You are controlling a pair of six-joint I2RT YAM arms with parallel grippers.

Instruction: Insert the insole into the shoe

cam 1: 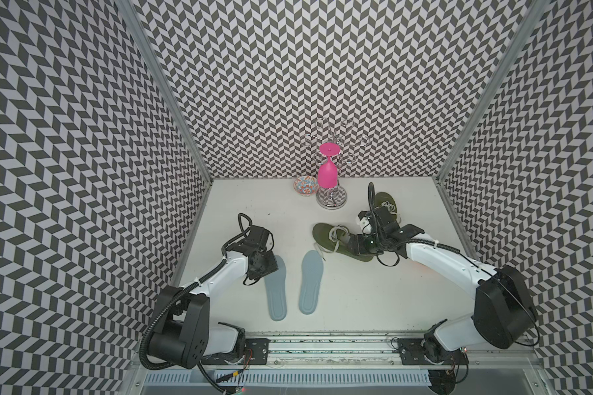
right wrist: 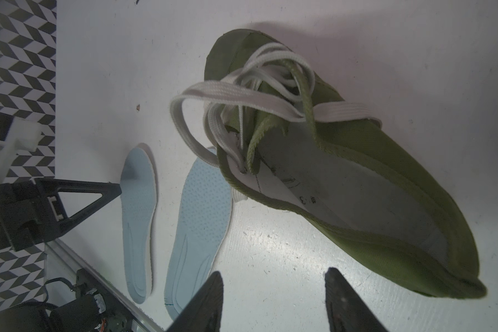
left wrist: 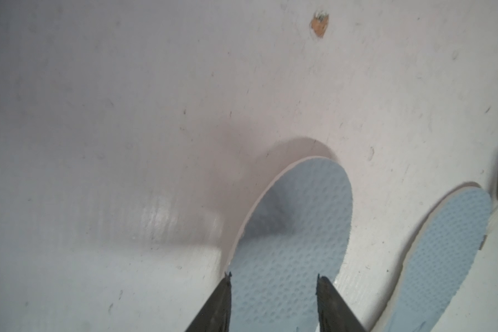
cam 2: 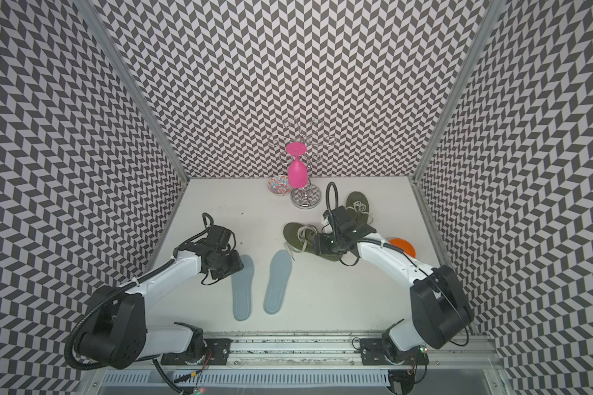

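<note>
Two light blue insoles lie side by side on the white table. Over the left insole (cam 1: 276, 296) hangs my left gripper, its fingers apart, one towards each edge of the sole; I cannot tell whether they touch it. The other insole (cam 1: 311, 283) lies free to the right. A green shoe (right wrist: 393, 171) with white laces rests on the table, its inside empty. My right gripper is above this shoe, open, with nothing between its fingers. A second green shoe (cam 2: 357, 200) stands behind the right arm, partly hidden.
A pink goblet (cam 1: 327, 172) hangs upside down on a metal stand at the back, beside a bowl (cam 1: 305, 185) of small coloured pieces. An orange disc (cam 2: 402, 247) lies at the right. The table's front right and back left are clear.
</note>
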